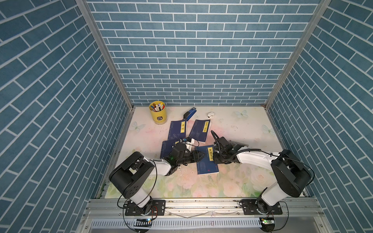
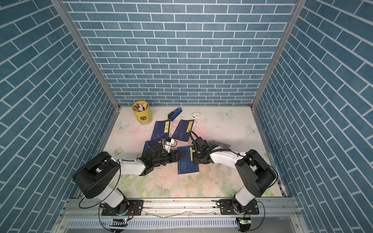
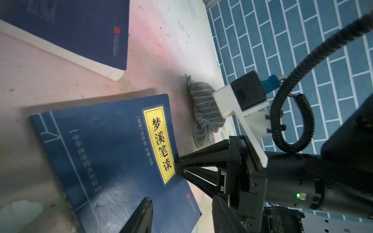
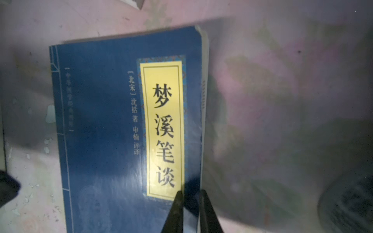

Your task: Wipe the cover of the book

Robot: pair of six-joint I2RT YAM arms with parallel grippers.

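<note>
A navy book (image 1: 207, 167) with a yellow title label (image 3: 158, 143) lies face up at the front middle of the table. In the left wrist view, my left gripper has its fingers apart over the lower cover, with only cover showing between; whether they grip anything is unclear. At the book's right edge sits my right gripper, a narrow gap between its tips. The tips look close to the cover just beside the label; whether they hold the edge cannot be told. A grey knitted cloth (image 3: 202, 108) rests on the table past the right gripper.
More navy books (image 1: 200, 130) lie behind and to the left. A yellow cup (image 1: 158, 113) of pens stands at the back left. Near it are a blue stapler (image 1: 190, 113) and a small white item (image 1: 211, 115). The back right is clear.
</note>
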